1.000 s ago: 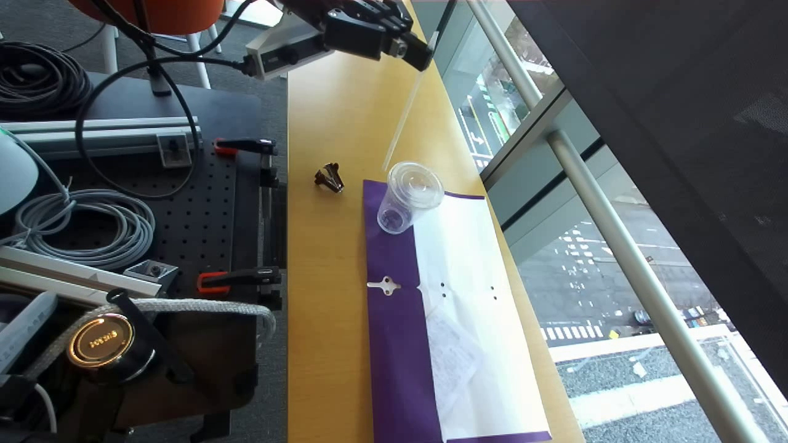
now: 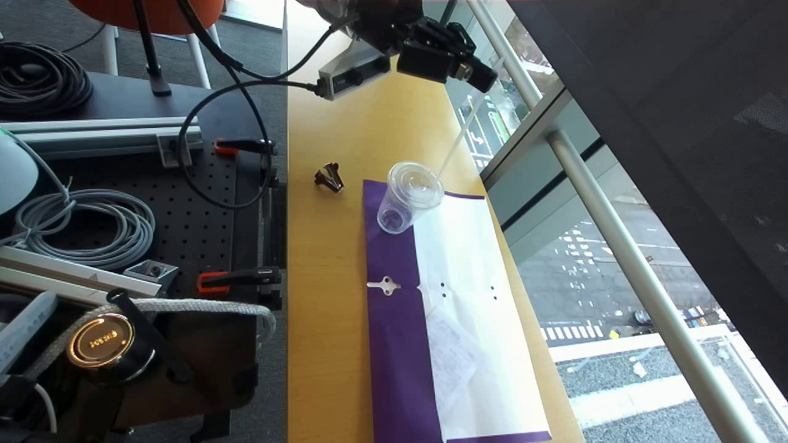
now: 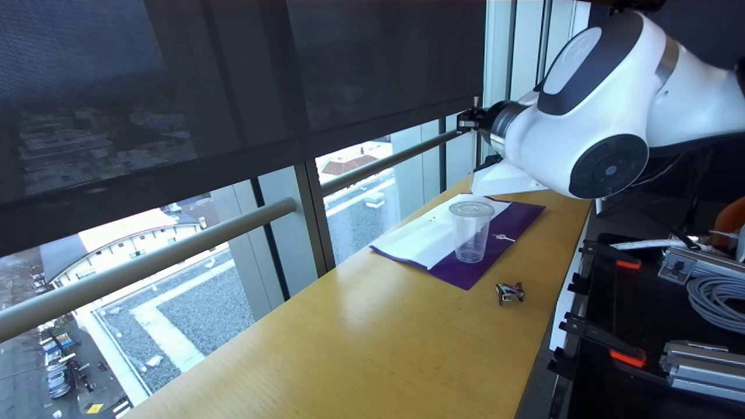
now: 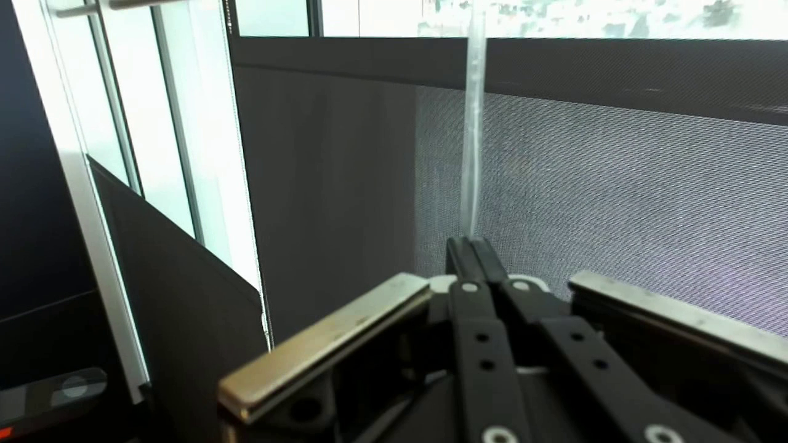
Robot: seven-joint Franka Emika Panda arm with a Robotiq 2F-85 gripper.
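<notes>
A thin clear straw (image 4: 473, 140) stands out from the fingertips of my gripper, which is shut on it. In exterior view 1 the gripper (image 2: 484, 77) is high, at the window side of the table, and the straw (image 2: 459, 139) slants down from it. The straw's lower end appears close to the lidded clear cup (image 2: 414, 188); whether they touch, I cannot tell. Upright on the purple and white folder (image 2: 395, 347) stands this cup. In exterior view 2 the cup (image 3: 471, 234) is plain to see, but the straw cannot be made out.
A small dark metal staple remover (image 2: 330, 177) lies on the wooden table (image 2: 325, 295), left of the cup. The window rail (image 2: 635, 258) runs along one side. Clamps and coiled cable (image 2: 92, 229) occupy the black bench opposite. Much bare tabletop (image 3: 363, 349) shows in exterior view 2.
In exterior view 1 my gripper has moved right and slightly down, carrying the straw toward the window side. The straw's lower end has passed from left of the cup to its right. The cup has not moved.
</notes>
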